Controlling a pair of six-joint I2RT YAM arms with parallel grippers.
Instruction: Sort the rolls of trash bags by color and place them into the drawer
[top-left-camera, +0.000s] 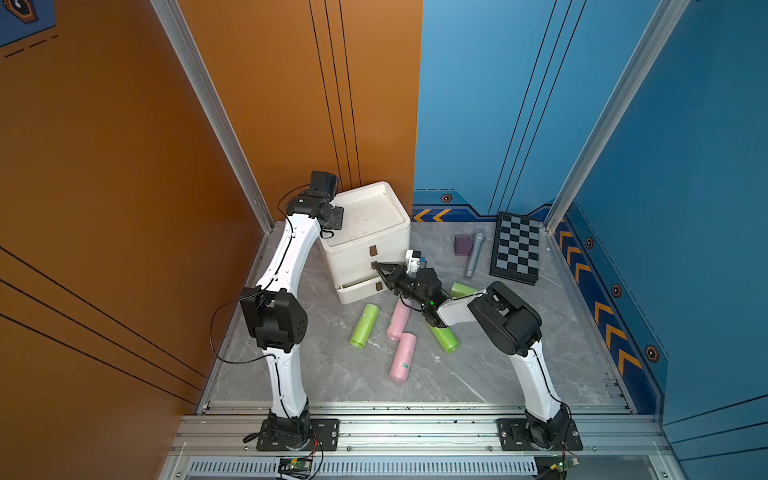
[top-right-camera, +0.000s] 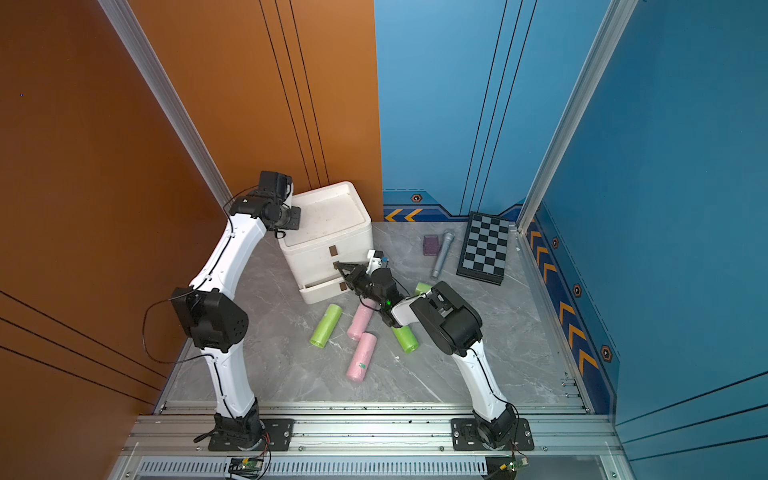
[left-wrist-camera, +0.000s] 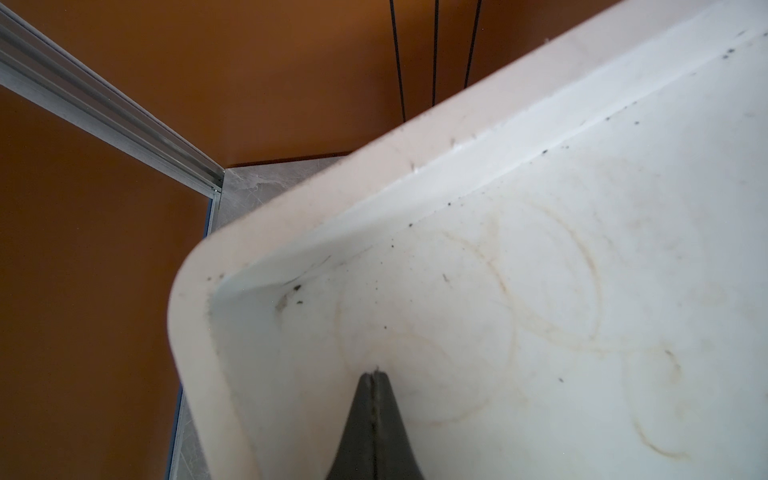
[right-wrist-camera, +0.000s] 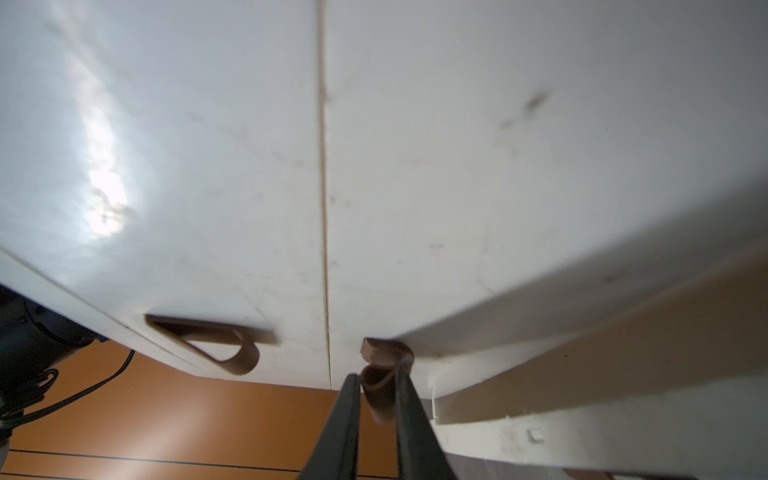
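A white drawer cabinet (top-left-camera: 350, 254) stands at the back; its bottom drawer (top-left-camera: 355, 294) sticks out slightly. My left gripper is shut, empty, over the tray-like top (left-wrist-camera: 592, 312) at its left corner. My right gripper is at the brown middle-drawer handle (right-wrist-camera: 382, 354), fingers slightly apart; whether they grip it is unclear. Another brown handle (right-wrist-camera: 200, 340) shows beside it. On the table lie green rolls (top-left-camera: 365, 325) (top-left-camera: 445, 340) (top-left-camera: 462, 288) and pink rolls (top-left-camera: 402, 357) (top-right-camera: 357, 326) of trash bags, some partly hidden by the right arm.
A checkerboard (top-left-camera: 514, 249), a grey cylinder (top-left-camera: 475, 254) and a purple block (top-left-camera: 462, 245) stand at the back right. The table's right front is clear. Orange and blue walls enclose the table.
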